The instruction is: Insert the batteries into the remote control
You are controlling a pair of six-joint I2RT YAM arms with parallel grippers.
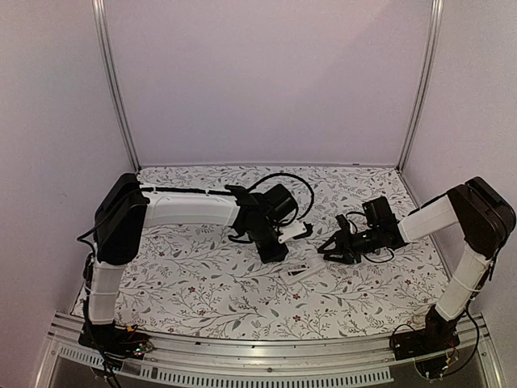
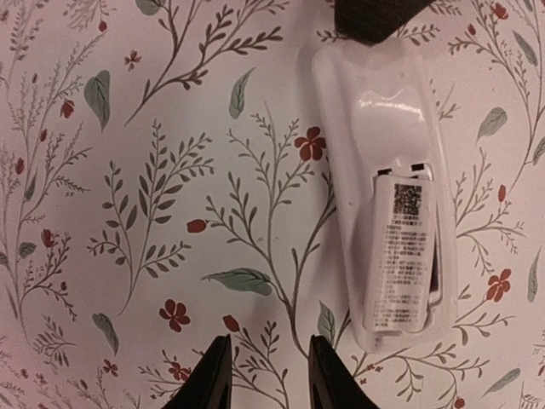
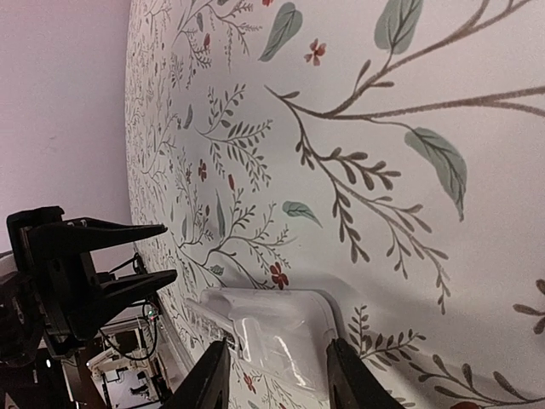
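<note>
The white remote (image 1: 300, 270) lies on the floral tabletop, its back compartment uppermost. In the left wrist view, a white labelled piece (image 2: 400, 254), seemingly a battery or cover, lies in its lower part, with dark compartment edges beside it. My left gripper hangs left of that end, part open with nothing visible between its fingers. My right gripper is low at the remote's other end (image 3: 285, 345), fingers apart astride part of its body; whether they grip it is unclear.
Walls (image 1: 266, 81) enclose the table. Free patterned surface (image 1: 202, 283) lies at the front and left. The two arms face each other closely over the remote.
</note>
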